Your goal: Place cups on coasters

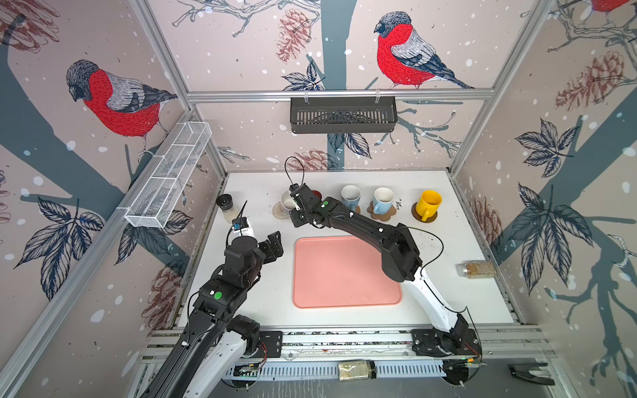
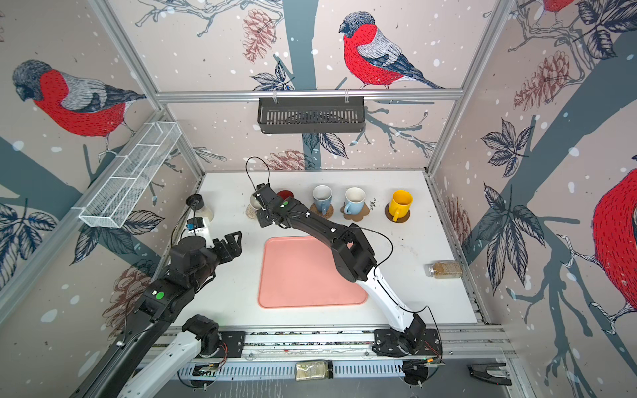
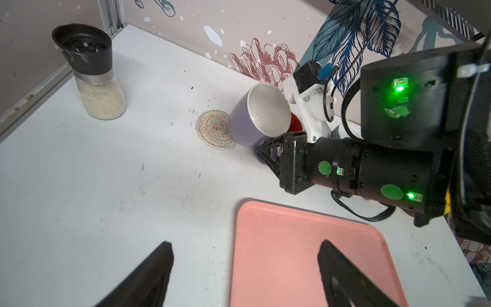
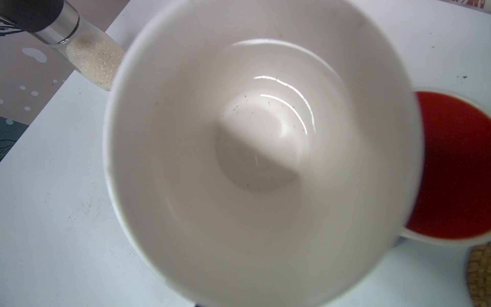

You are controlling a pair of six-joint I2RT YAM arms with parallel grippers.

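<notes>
My right gripper is shut on a lavender cup (image 3: 245,117) with a white interior (image 4: 260,153), tilted at the near edge of a beaded coaster (image 3: 212,125); whether it touches down is unclear. A red-lined cup (image 4: 450,163) stands beside it. Blue cups (image 1: 382,202) (image 1: 350,197) and a yellow mug (image 1: 430,200) stand on coasters to the right. My left gripper hangs part open over the front-left table, nothing between its fingers.
A pink tray (image 1: 346,278) fills the centre front. A grinder (image 3: 97,94) stands at back left, a jar (image 1: 475,269) at front right. The table's left part near the coaster is clear.
</notes>
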